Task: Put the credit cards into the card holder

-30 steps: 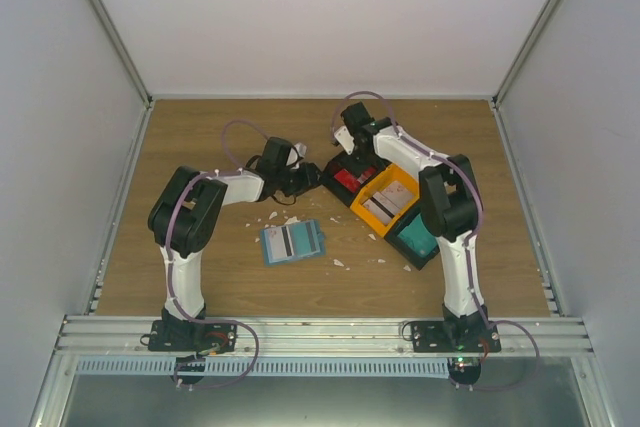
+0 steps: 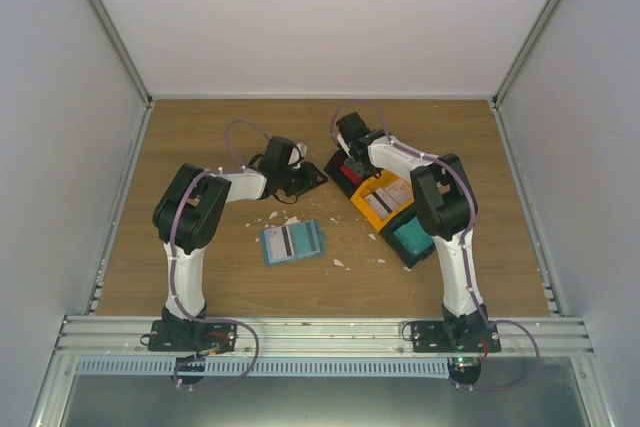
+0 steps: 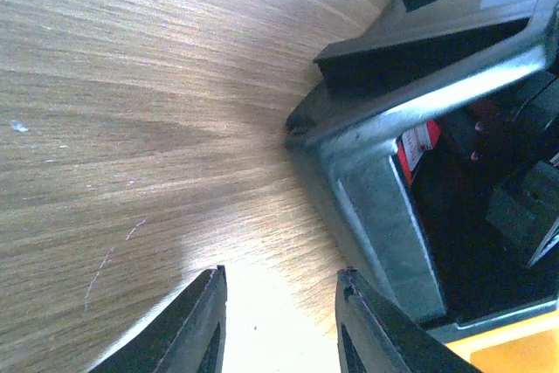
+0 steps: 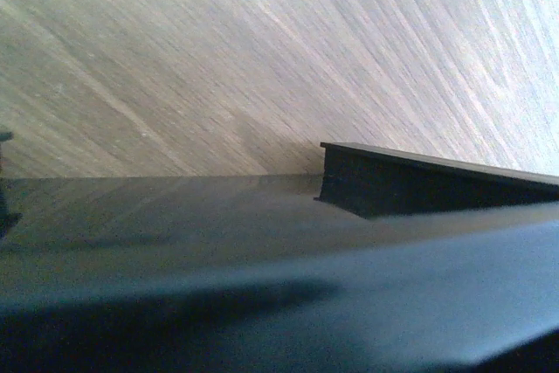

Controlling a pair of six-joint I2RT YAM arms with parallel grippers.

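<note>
In the top view a dark tray holds red cards [image 2: 351, 173], partly covered by my right gripper [image 2: 351, 154]. The left wrist view shows that tray's near wall [image 3: 384, 224] and a bit of red card [image 3: 417, 144] inside, with dark gripper parts over it. Whether the right fingers grip anything is hidden. My left gripper is open and empty, just left of the tray. Pale cards [image 2: 385, 201] lie in a yellow tray, teal cards [image 2: 414, 237] in another dark one. Which object is the card holder is unclear.
A flat pale-blue case [image 2: 292, 242] with white and blue card-like faces lies front left. Small pale scraps [image 2: 337, 263] dot the wooden table. The left and back areas are bare. In the right wrist view a dark surface [image 4: 157, 216] fills the lower half.
My right gripper has shifted left and slightly forward over the dark tray, covering more of the red cards. The left arm is nearly still. The trays have shifted slightly.
</note>
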